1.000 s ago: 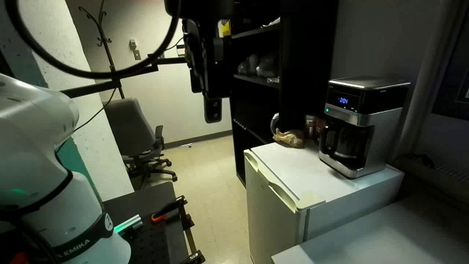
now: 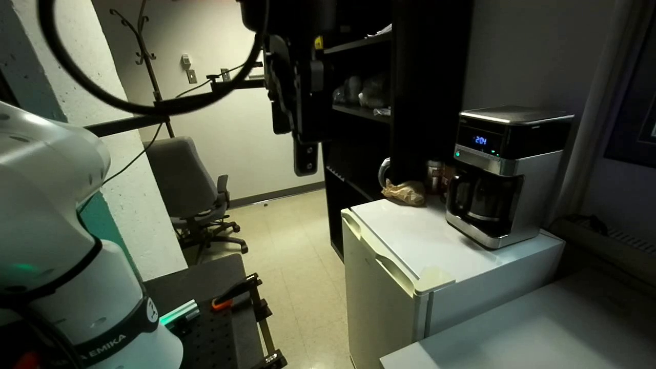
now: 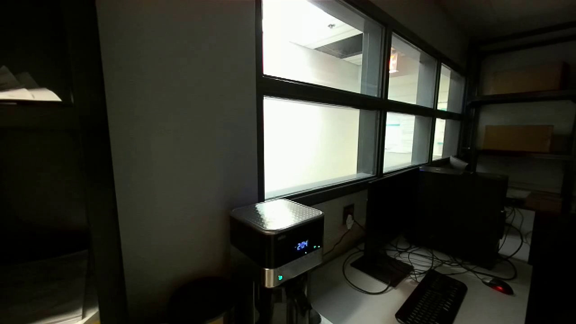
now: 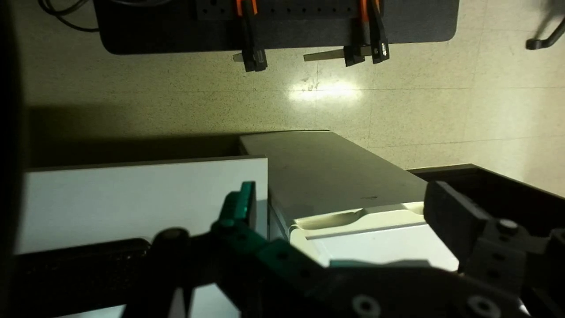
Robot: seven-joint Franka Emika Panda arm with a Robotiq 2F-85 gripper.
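Note:
High up in exterior view 1 hangs my gripper [image 2: 305, 161], seen edge-on, well above the floor and left of the white mini fridge [image 2: 393, 237]. In the wrist view the gripper is open, its two fingers wide apart and nothing held between them. Beyond the gap lies the fridge's top front edge [image 4: 365, 222]. A silver and black coffee maker [image 2: 513, 178] stands upright on the fridge, its glass carafe [image 2: 489, 200] inside. Exterior view 2 shows the coffee maker [image 3: 278, 240] with a lit display, but not the gripper.
A crumpled brown bag [image 2: 406, 192] lies at the back of the fridge top. Behind rises a black shelf [image 2: 430, 80]. The white desk [image 2: 553, 326] adjoins the fridge and carries a keyboard [image 3: 432, 297]. Clamps [image 4: 378, 37] project from the robot's black table [image 4: 169, 39].
In exterior view 1 my gripper has shifted slightly right and down, and the looping cable has moved with it. The fridge and coffee maker are unmoved.

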